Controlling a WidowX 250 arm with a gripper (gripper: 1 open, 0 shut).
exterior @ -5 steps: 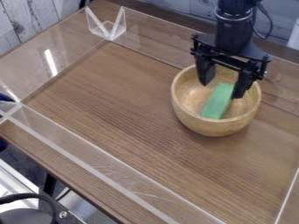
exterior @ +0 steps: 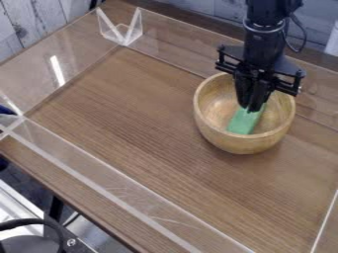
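A tan wooden bowl (exterior: 222, 134) sits at the right of the table, with a green object (exterior: 242, 122) lying inside it. The black gripper (exterior: 254, 96) is over the back of the bowl, its fingers close together at the upper end of the green object. Whether anything is between them is hard to tell, as the gripper hides that end.
A clear plastic V-shaped piece (exterior: 121, 27) stands at the back left. The wooden table (exterior: 119, 128) is clear across its middle and front. A dark object (exterior: 27, 240) is at the front left corner.
The fingers, spread apart over the bowl earlier, have drawn together above the green object. The bowl appears in the same place.
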